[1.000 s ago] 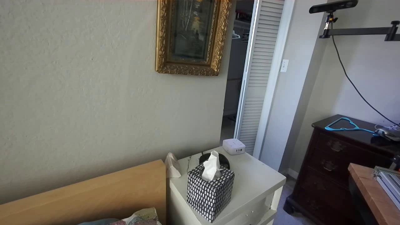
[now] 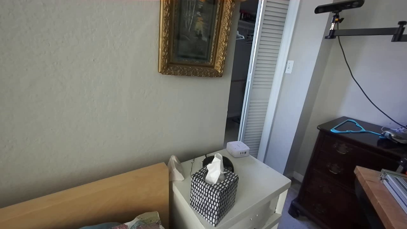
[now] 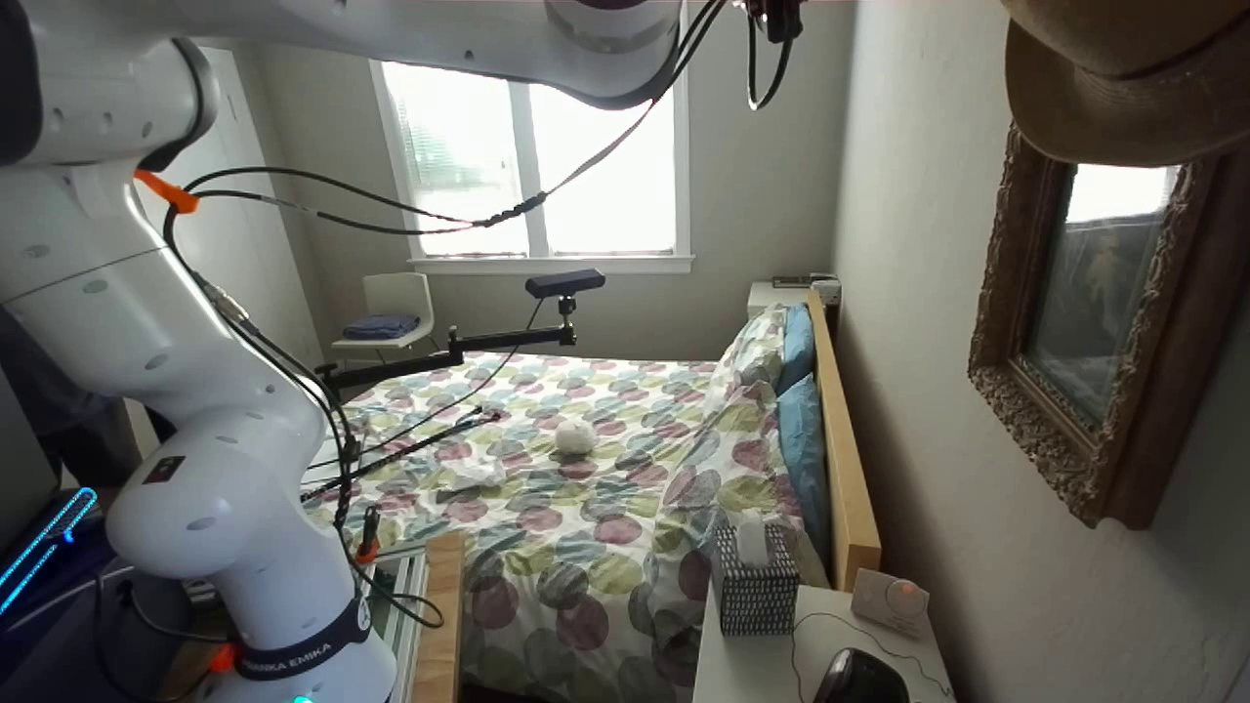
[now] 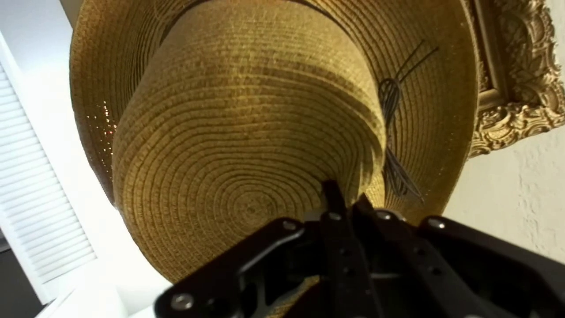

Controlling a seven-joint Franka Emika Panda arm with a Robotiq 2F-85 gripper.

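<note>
A tan woven straw hat fills much of the wrist view, its round crown facing the camera and its wide brim behind. A dark cord lies bunched against the brim. My black gripper is shut on the hat, with the crown's woven side creased at the fingertips; the exact grip is partly hidden. In exterior view 2 the hat shows at the top right, in front of the wall picture's upper part. The gripper itself lies outside both exterior views.
An ornate gold picture frame hangs close behind the brim. Below it, a white nightstand carries a patterned tissue box, a small white box and a dark round object. A wooden headboard and a bed stand beside it.
A thin tan-orange sliver now shows along the top edge of exterior view 1, around the picture frame. Everything else there looks the same.
</note>
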